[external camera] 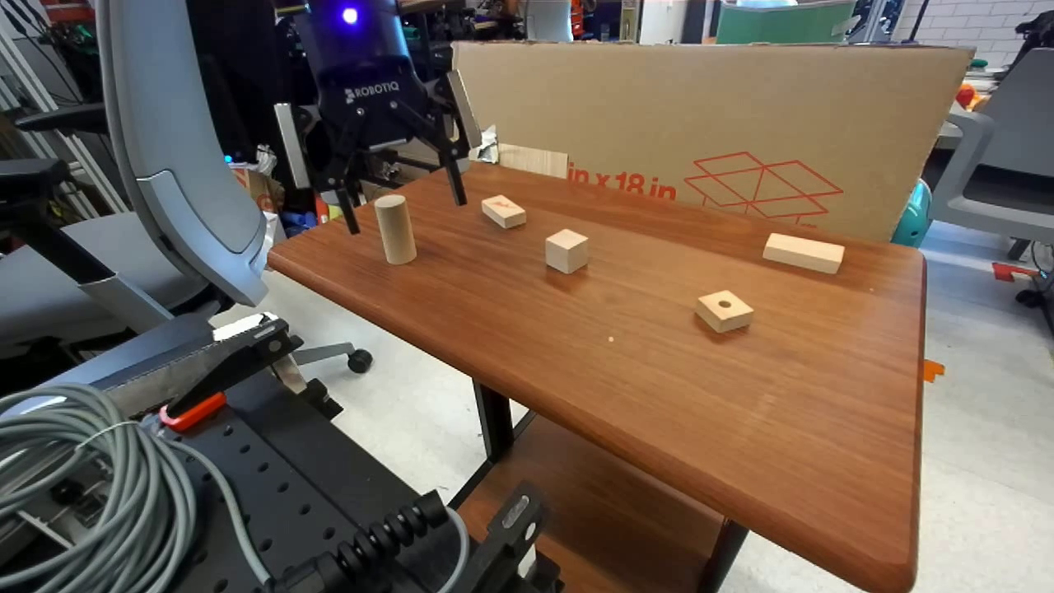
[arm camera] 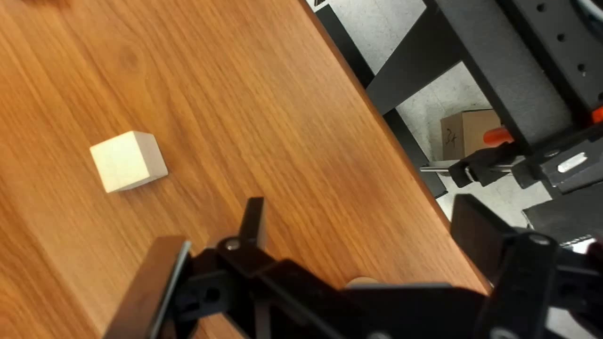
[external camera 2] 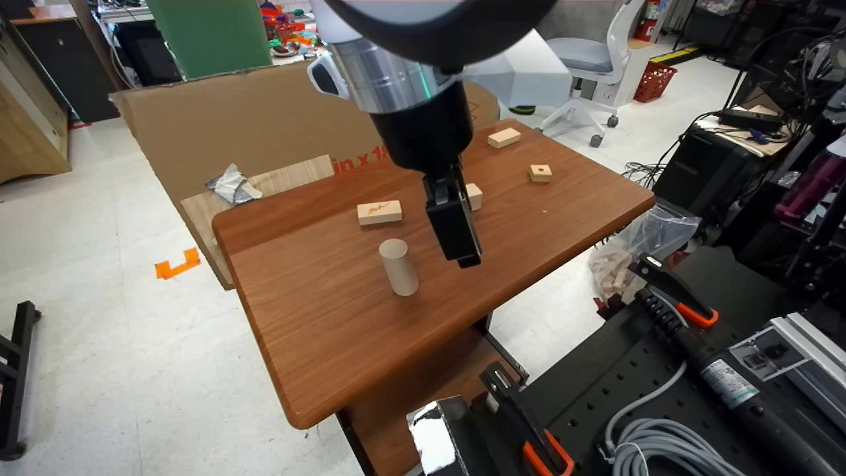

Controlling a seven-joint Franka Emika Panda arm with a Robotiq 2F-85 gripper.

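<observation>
A plain wooden cylinder (external camera: 397,237) stands upright at the near left side of the table. My gripper (external camera: 406,211) hangs open, its fingers spread wide with nothing held. In exterior view 1 the cylinder's top appears between the two fingertips, but exterior view 2 shows the gripper to the right of the cylinder (external camera 2: 400,271), apart from it. Only a sliver of the cylinder (arm camera: 362,280) shows in the wrist view, low down near the gripper body. A wooden cube (arm camera: 125,162) rests on the table, left of the fingers in that view.
On the table (external camera: 632,405) also lie a red-marked block (external camera: 504,212), a square block with a hole (external camera: 725,311) and a long block (external camera: 803,253). A cardboard sheet (external camera: 632,109) walls off the far edge. The table's near right area is clear.
</observation>
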